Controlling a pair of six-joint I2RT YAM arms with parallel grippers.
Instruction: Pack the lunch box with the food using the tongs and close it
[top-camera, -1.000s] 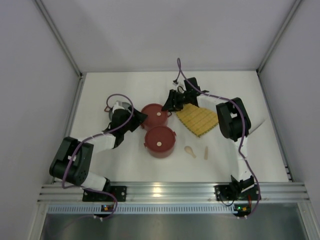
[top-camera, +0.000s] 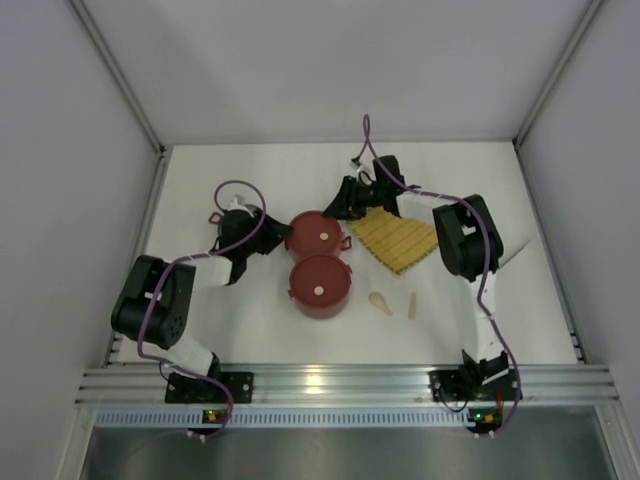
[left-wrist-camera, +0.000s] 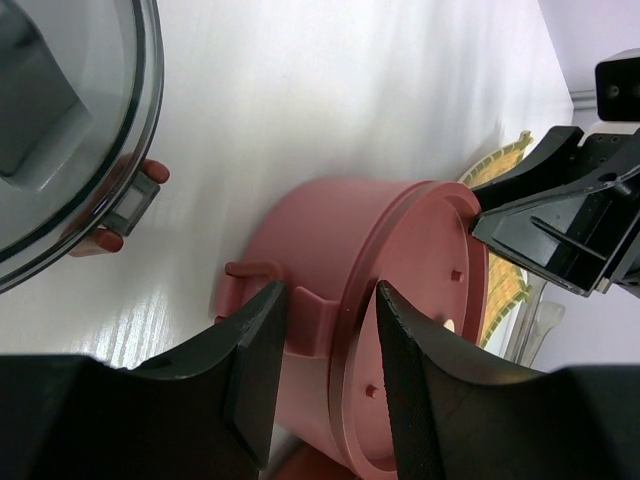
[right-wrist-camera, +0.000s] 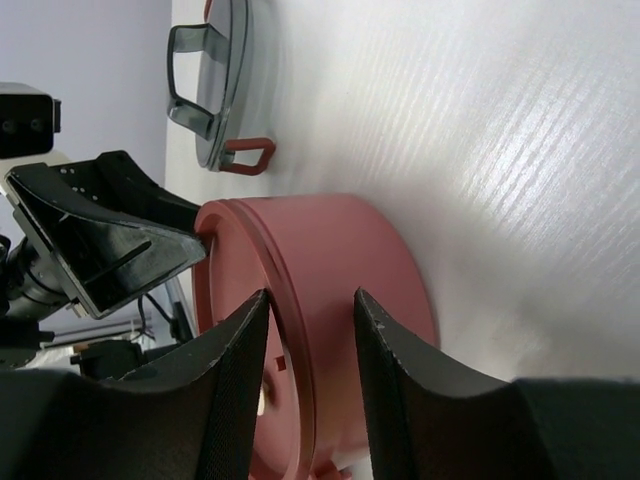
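A red lidded pot (top-camera: 310, 242) sits mid-table between my grippers, with a second red pot (top-camera: 320, 300) just in front. At its left rim is my left gripper (top-camera: 283, 230), its fingers part open around the lid edge and handle in the left wrist view. My right gripper (top-camera: 335, 212) is at the back-right rim, fingers open straddling the lid edge in the right wrist view. Whether either grips is hard to tell. A glass lid (left-wrist-camera: 70, 120) with red-tipped handle lies at the left, partly under my left arm.
A yellow woven mat (top-camera: 395, 240) lies at the right. A wooden spoon (top-camera: 378, 300) and a light stick (top-camera: 412, 305) lie near the front right. The back of the table is clear.
The back pot has shifted slightly to the right. My left arm has moved a little with it; the right gripper has barely moved.
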